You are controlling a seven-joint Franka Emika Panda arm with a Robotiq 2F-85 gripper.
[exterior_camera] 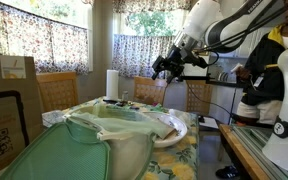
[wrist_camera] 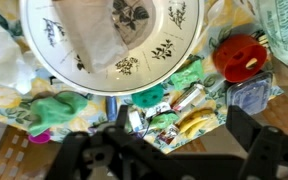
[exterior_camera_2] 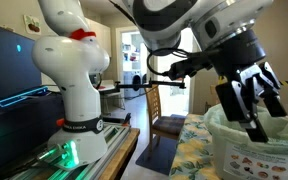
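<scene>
My gripper is held above the table, its two dark fingers wide apart with nothing between them. Below it in the wrist view lie small coloured items, among them a yellow banana-shaped piece (wrist_camera: 196, 125), a round teal piece (wrist_camera: 147, 97) and a green piece (wrist_camera: 59, 108). A white plate (wrist_camera: 144, 75) with dark leaf prints carries a pale sheet (wrist_camera: 89, 35). To the right sits a red pot-like item (wrist_camera: 240, 58), with a clear greyish container (wrist_camera: 250, 95) beside it. In exterior view 1 the gripper (exterior_camera: 164, 76) hangs over the table's far right part.
A green bin (exterior_camera: 64, 150) and a box (exterior_camera: 9, 125) stand near the camera at the left. A white tub (exterior_camera_2: 254, 155) fills the right of exterior view 2. A paper towel roll (exterior_camera: 112, 84) and chairs (exterior_camera: 57, 92) are farther back.
</scene>
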